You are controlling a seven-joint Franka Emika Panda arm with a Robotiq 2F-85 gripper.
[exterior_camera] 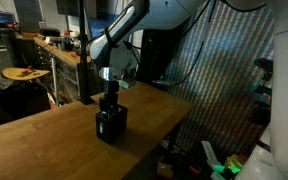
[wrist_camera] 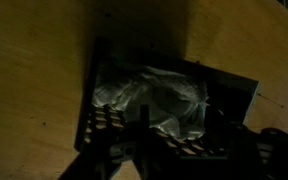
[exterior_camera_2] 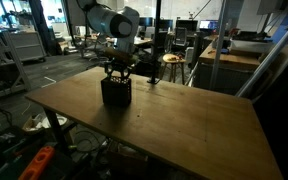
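Observation:
A black basket (exterior_camera_2: 116, 97) stands on the wooden table, with perforated sides showing in the wrist view. Crumpled inside it lies a pale, greyish cloth or bag (wrist_camera: 169, 92); its material is hard to make out in the dim light. My gripper points down into the basket's mouth, right over the pale thing. Its dark fingers look apart, with part of the pale thing visible between them. Whether they touch it is hidden in shadow. From the side, the gripper (exterior_camera: 109, 100) hangs at the basket's rim.
Bare wooden table (exterior_camera_2: 199, 115) stretches away on either side of the basket. The basket sits close to one table edge. Behind the table are a stool (exterior_camera: 26, 74), cabinets and a dark post (exterior_camera: 83, 60).

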